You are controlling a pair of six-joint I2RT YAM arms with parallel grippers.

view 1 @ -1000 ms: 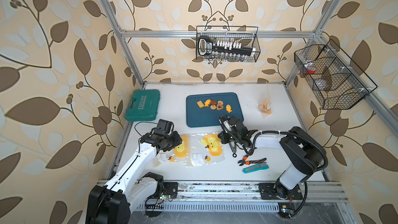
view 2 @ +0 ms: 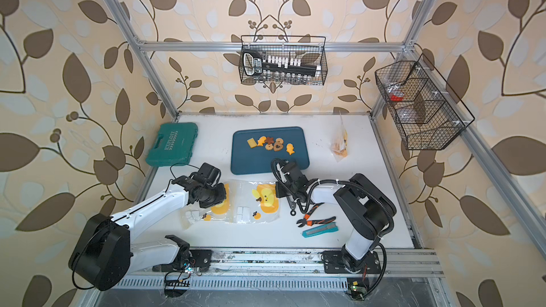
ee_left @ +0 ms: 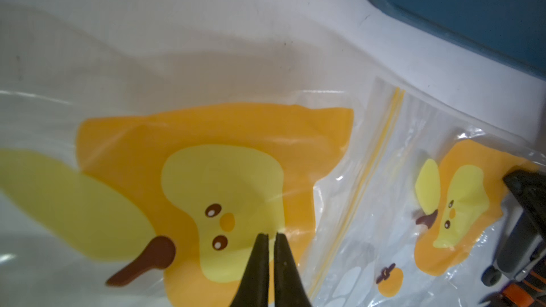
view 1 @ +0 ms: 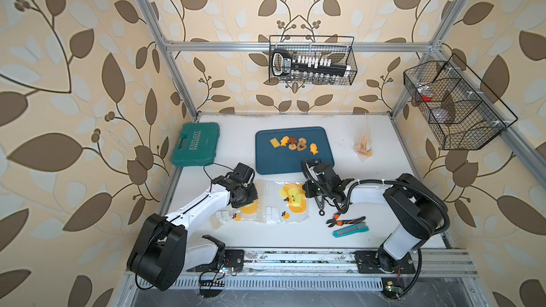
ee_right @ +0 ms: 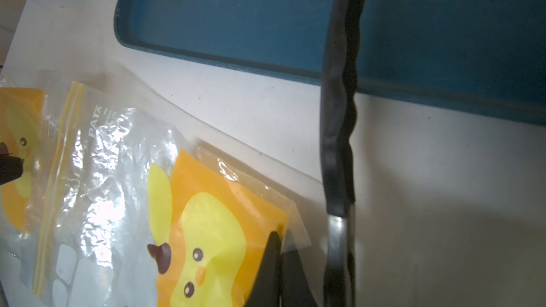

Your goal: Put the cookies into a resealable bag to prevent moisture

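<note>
Two clear resealable bags with chick prints lie flat side by side, the left bag (ee_left: 221,153) and the right bag (ee_right: 113,153). A yellow zip strip (ee_left: 369,170) runs along the right bag's left end. Above the left bag, near that strip, my left gripper is slightly open, a narrow gap between its fingertips and nothing seen in it. My right gripper is shut on the right bag's right edge, thin film between its fingers. Several cookies (view 1: 293,141) rest on the blue tray (view 1: 267,162) behind the bags.
Beside my right gripper lies a black-handled tool (ee_right: 340,108), its handle crossing the tray's front edge. Orange pliers (view 1: 349,221) and a teal cutter (view 1: 351,229) lie front right. A green case (view 1: 196,143) stands back left, a clear packet (view 1: 364,145) back right.
My left gripper has moved right across the left bag. The right bag has shifted slightly right and back with my right gripper. The cookies have not moved.
</note>
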